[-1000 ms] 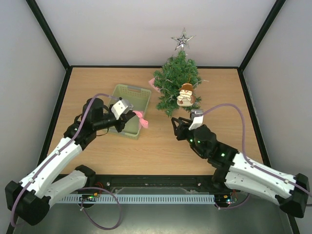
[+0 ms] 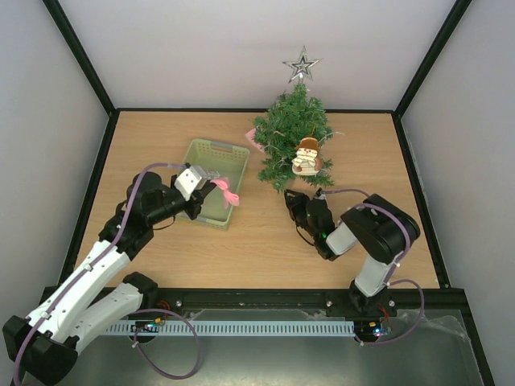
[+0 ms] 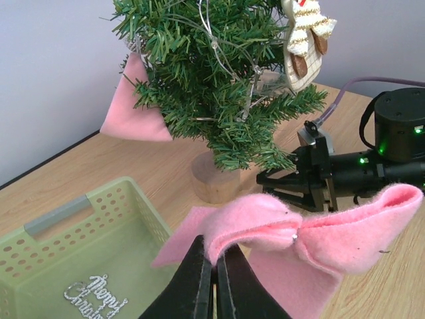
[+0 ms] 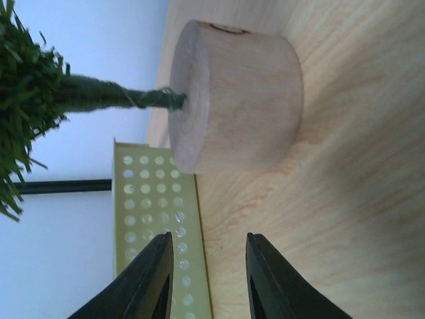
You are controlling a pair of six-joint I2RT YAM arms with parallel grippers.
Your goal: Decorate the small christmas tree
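Note:
The small tree [image 2: 286, 129] stands at the back right with a star topper [image 2: 303, 67], an ornament [image 2: 307, 158] and pink cloth [image 3: 133, 109]. My left gripper is shut on a pink felt bow [image 3: 339, 232], held over the green basket [image 2: 201, 153]. Silver lettering [image 3: 93, 299] lies in that basket. My right gripper is open, low beside the tree's round wooden base [image 4: 252, 100], with nothing between its fingers. Green branches hang close to it at upper left in the right wrist view.
Bare table [image 2: 257, 249] shows in front of the tree and basket, and left of the basket. Black rails and walls border the table at the back and sides.
My right arm has folded and swung toward the back, its gripper dropping low toward the tree's base. My left gripper with the bow has shifted only slightly.

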